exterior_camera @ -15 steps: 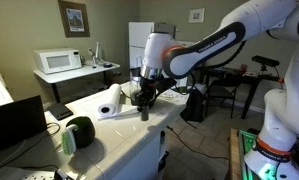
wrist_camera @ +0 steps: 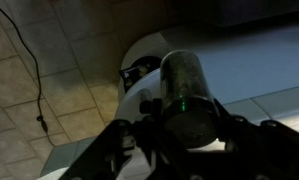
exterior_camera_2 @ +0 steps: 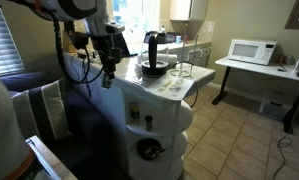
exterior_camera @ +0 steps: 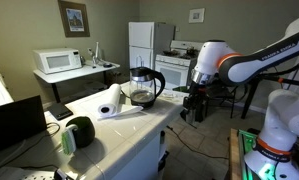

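Observation:
A small greenish cylindrical jar (wrist_camera: 181, 75) with a dark end hangs in the grip of my gripper (exterior_camera: 189, 104), which is shut on it. The jar's dark end faces the wrist camera, and the dark fingers are hard to make out beside it. In exterior view 2 the same jar (exterior_camera_2: 108, 81) shows below the wrist, off the side of the white counter (exterior_camera_2: 179, 84) and above the floor. From exterior view 1, the arm reaches past the counter's right edge.
On the counter stand a glass-sided appliance (exterior_camera: 142, 86), a white roll (exterior_camera: 108, 102) and a dark green pot (exterior_camera: 81, 131). Under the counter end, rounded shelves (exterior_camera_2: 169, 132) carry small jars (exterior_camera_2: 134, 107) and a dark bowl (exterior_camera_2: 149, 149). A cable lies on the tiled floor.
My gripper has carried the jar rightward in exterior view 1, from over the counter to beyond its edge. The arm has drawn back toward its base. The counter items look unmoved.

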